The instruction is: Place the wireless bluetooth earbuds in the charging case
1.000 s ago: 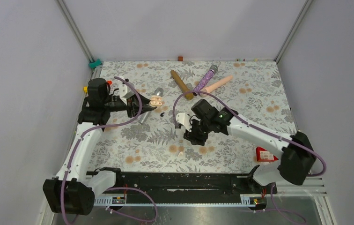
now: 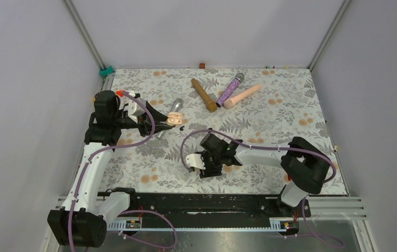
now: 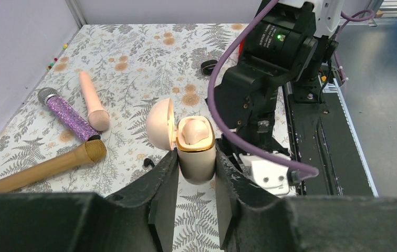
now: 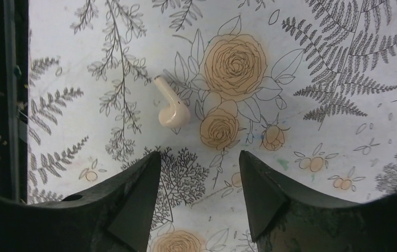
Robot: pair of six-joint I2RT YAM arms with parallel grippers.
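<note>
The pale pink charging case (image 2: 174,118) hangs upright with its lid flipped open, my left gripper shut on its body (image 3: 196,161); its open lid (image 3: 159,126) stands to the side in the left wrist view. A pale earbud (image 4: 174,113) lies on the floral mat in the right wrist view. My right gripper is low over the mat beside the earbud, fingers apart with nothing between them. In the top view the right arm's housing hides that earbud.
A brown microphone (image 2: 203,94), a purple glitter one (image 2: 229,90) and a pink one (image 2: 242,96) lie at the back. A silver item (image 2: 177,104) lies beside the left arm, and a small black piece (image 2: 182,128) near the case. The mat's front edge borders a dark rail.
My right gripper has moved toward the front left and down, covering the earbud in the top view. The left gripper and case have shifted only slightly.
</note>
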